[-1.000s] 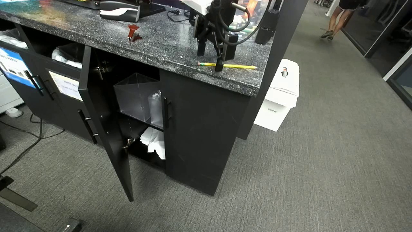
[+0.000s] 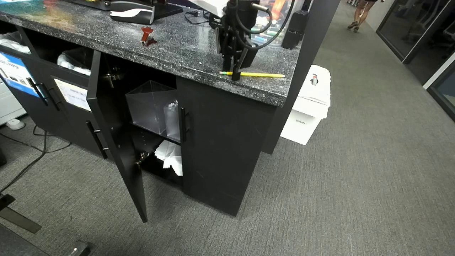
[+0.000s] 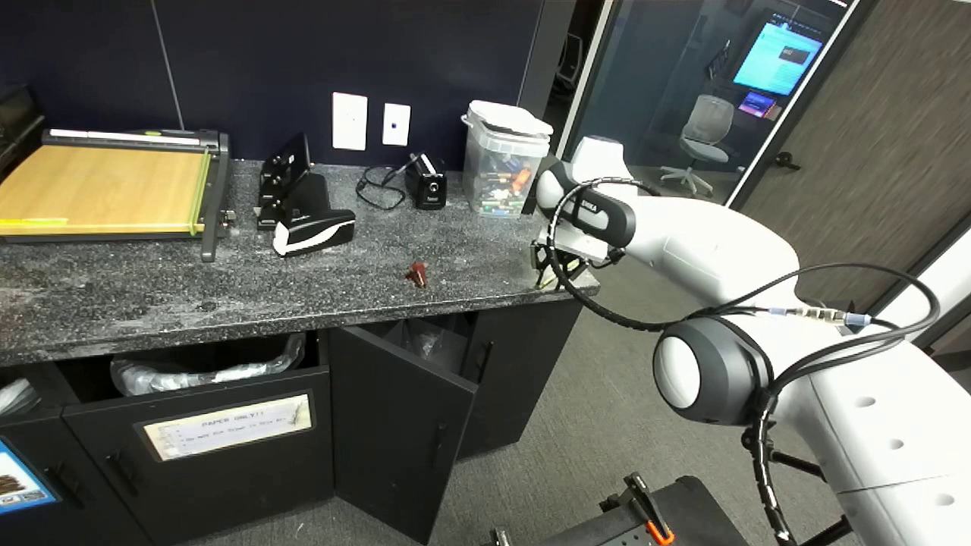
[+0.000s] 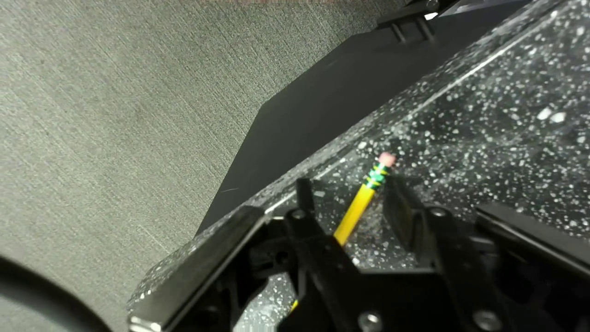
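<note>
A yellow pencil (image 2: 266,75) with a green band and pink eraser lies on the speckled countertop (image 2: 192,55), close to its front right corner. My gripper (image 2: 231,70) points down over the eraser end, one finger on each side of the pencil. In the wrist view the gripper is partly open, and the pencil (image 4: 355,213) passes between its fingers with a gap on both sides. Its eraser shows just past the fingertips; part of the shaft is hidden behind the gripper. Exterior view 2 shows the gripper (image 3: 557,268) low at the counter's right end.
A red-brown staple remover (image 3: 416,274) sits left of the gripper. Behind are a black stapler (image 3: 315,232), an electric sharpener (image 3: 425,185) and a clear tub (image 3: 501,168) of batteries. Below, a cabinet door (image 2: 117,140) stands open. The counter's front edge is very near the pencil.
My gripper's fingers have come closer together, and the gripper has shifted slightly down toward the pencil. The pencil has moved very slightly toward the counter's front edge. A person in the corridor has walked farther off.
</note>
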